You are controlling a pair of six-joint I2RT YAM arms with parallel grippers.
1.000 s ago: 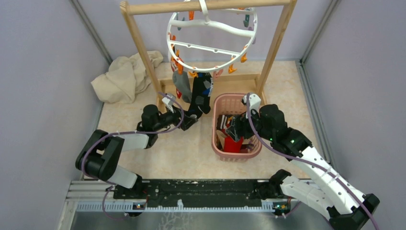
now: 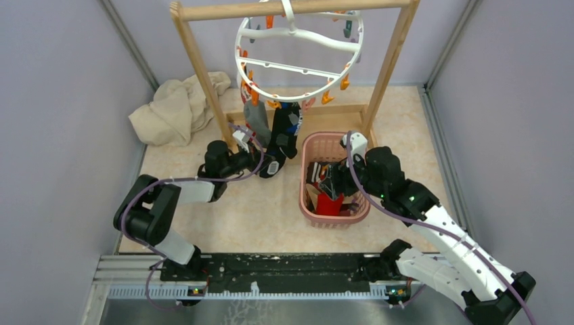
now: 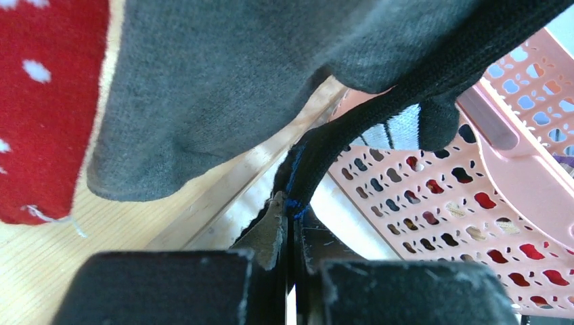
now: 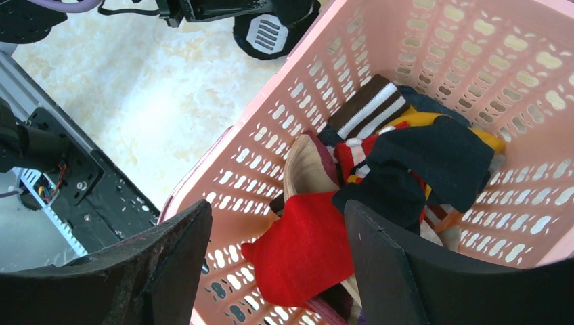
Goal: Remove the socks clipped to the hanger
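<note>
A white ring hanger with coloured clips hangs from the wooden frame. Below it hang a grey sock and a black sock with blue marks. My left gripper is shut on the black sock, pinching its dark cloth between the fingertips. Close above those fingers hang the grey sock and a red sock with white spots. Over the basket my right gripper stands open, its fingers apart with nothing gripped.
The pink basket holds several loose socks, among them a red one. It stands right of the hanging socks. A beige cloth lies at the back left. The wooden frame leg rises just behind my left arm. Floor in front is clear.
The left gripper, open a second ago beside the black sock, has moved in and closed on it. The sock's toe has swung toward the front. The right arm stays almost still.
</note>
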